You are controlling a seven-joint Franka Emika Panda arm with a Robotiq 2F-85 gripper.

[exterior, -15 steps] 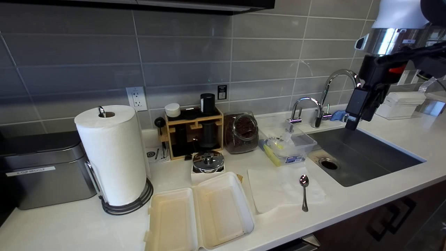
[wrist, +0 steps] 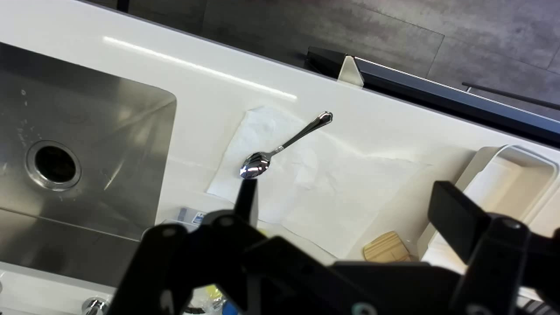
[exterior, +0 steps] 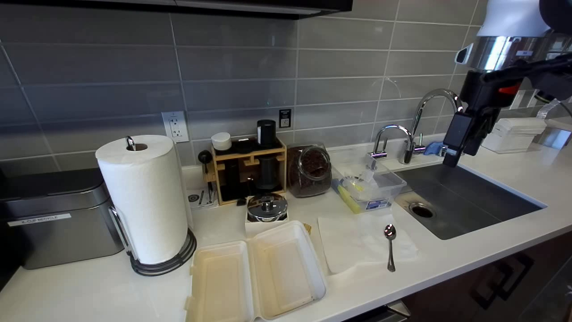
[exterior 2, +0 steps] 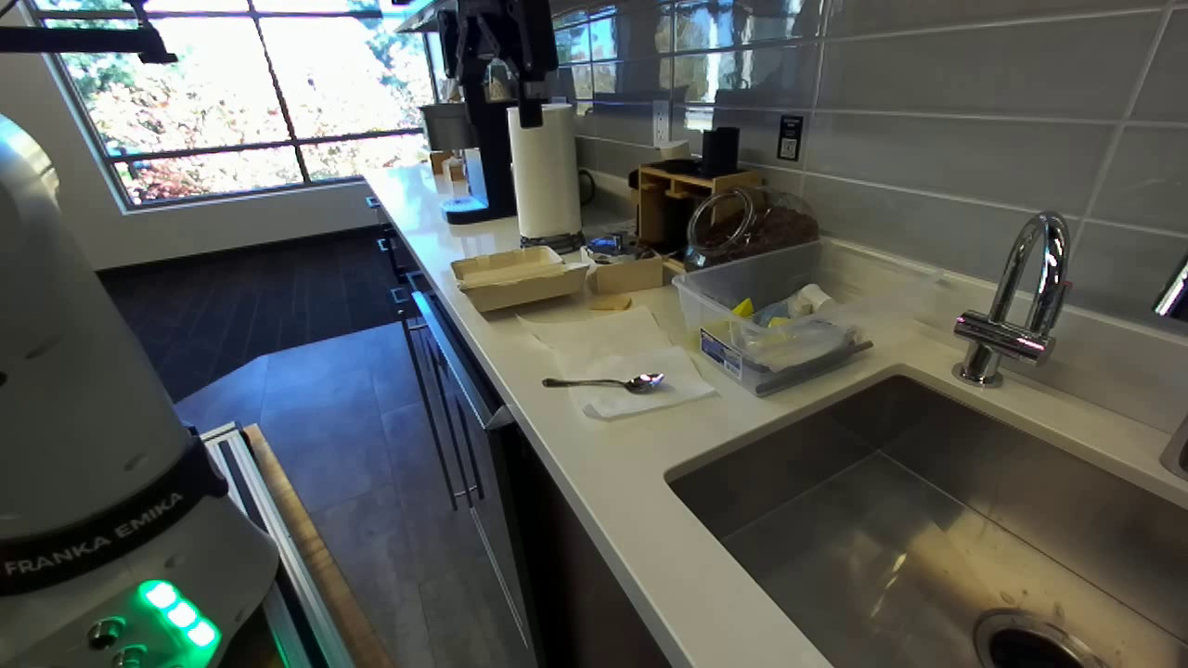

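A metal spoon (wrist: 256,163) lies on white paper towels (wrist: 336,199) on the counter, its handle toward the front edge. High above the counter, my gripper stands open with its two black fingers wide apart and nothing between them. From the side, the gripper (exterior: 460,153) hangs well clear of the spoon (exterior: 389,234). Left of the towels, an empty takeout container (exterior: 287,268) rests with its lid folded back. Behind the towels is a clear plastic bin (exterior 2: 757,317) with packets and loose items inside.
The sink (exterior: 472,196) opens to the right, its faucet (exterior 2: 1030,289) behind it. A paper towel roll (exterior: 145,198), a wooden rack (exterior: 249,169) and a jar (exterior: 309,170) stand along the back. A small wooden piece (wrist: 386,247) lies near the container.
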